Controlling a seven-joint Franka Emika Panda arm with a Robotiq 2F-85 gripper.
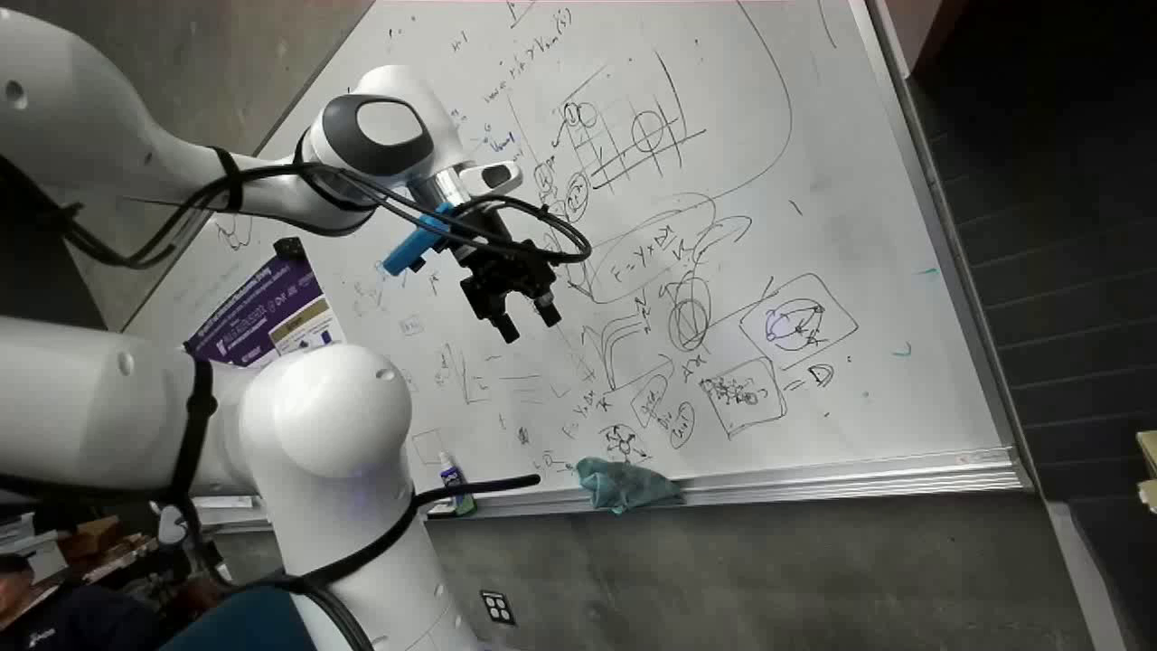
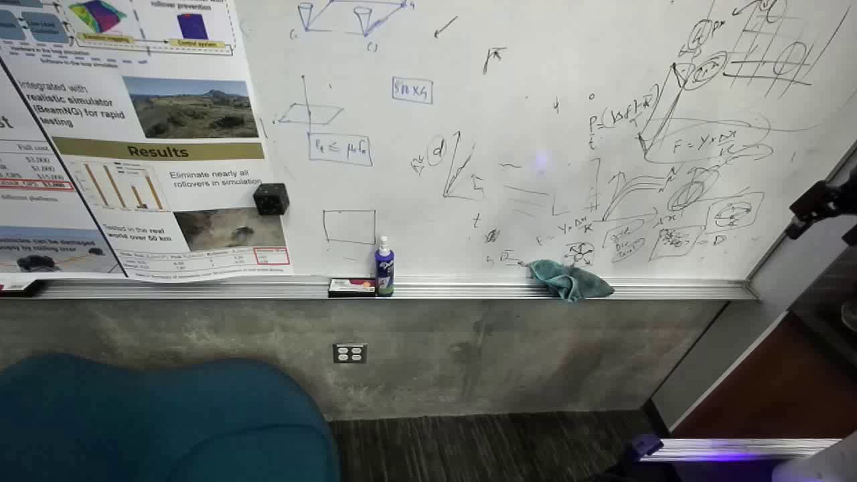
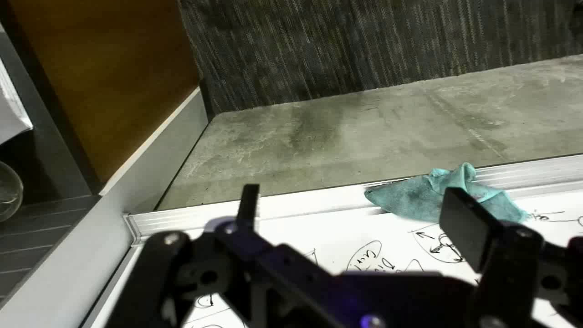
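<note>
My gripper (image 1: 529, 322) hangs in front of the whiteboard, its two black fingers spread and empty between. In the wrist view the open gripper shows a wide gap, with the board behind. A teal cloth (image 3: 437, 197) lies crumpled on the board's bottom ledge, beyond the right finger, which overlaps its lower part. Exterior view 1 puts the cloth (image 1: 624, 485) below and to the right of my fingers, well apart from them. Only a dark piece of hardware (image 2: 827, 209) pokes in at the right edge of exterior view 2.
Black marker drawings cover much of the whiteboard (image 2: 450, 257). A purple spray bottle (image 2: 385, 269) stands on the ledge beside a small box (image 2: 351, 286). A poster (image 2: 161, 193) hangs at left, above a blue chair (image 2: 161, 418). The ledge between bottle and cloth is clear.
</note>
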